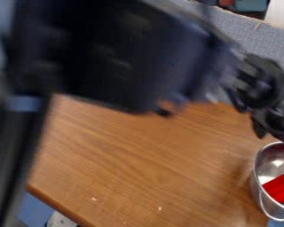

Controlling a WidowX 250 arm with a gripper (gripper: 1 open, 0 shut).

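My gripper [272, 124] is at the right edge, blurred and partly out of frame, just above a steel pot [262, 191]. A red object [279, 184] lies inside the pot. The blurred dark arm fills much of the upper left and middle of the view. The fingertips are too unclear to show their spacing or anything between them.
The wooden table [145, 168] is bare left of the pot, with its front edge at the lower left. A grey padded wall [257, 40] runs behind it.
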